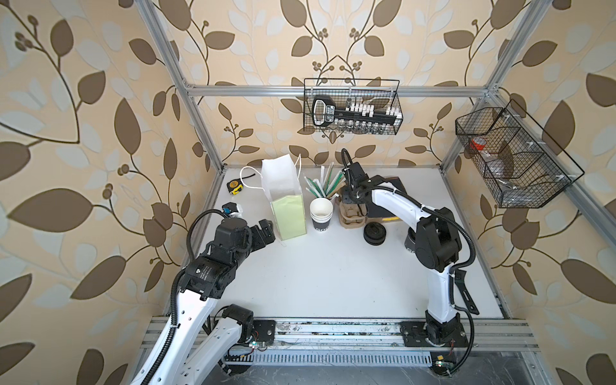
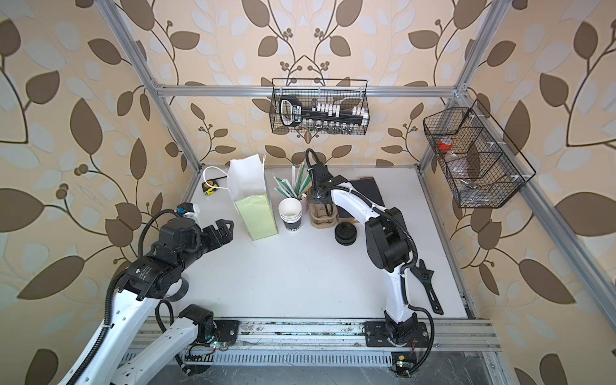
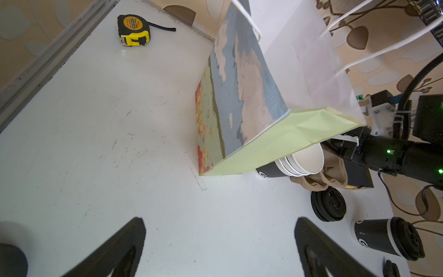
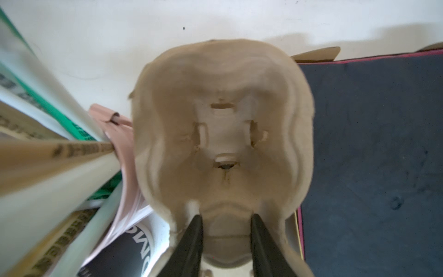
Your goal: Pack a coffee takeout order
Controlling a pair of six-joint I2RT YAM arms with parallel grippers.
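Observation:
My right gripper is at a cardboard drink carrier, fingers either side of its narrow middle ridge; whether they grip is unclear. My left gripper stands open over bare table at left, nothing between its fingers. The paper bag stands upright and open, with stacked cups beside it. Black lids lie in front of the carrier. A lidded cup stands at the right.
Straws stand behind the cups. A dark board lies right of the carrier. A tape measure is at back left. The front middle of the table is clear.

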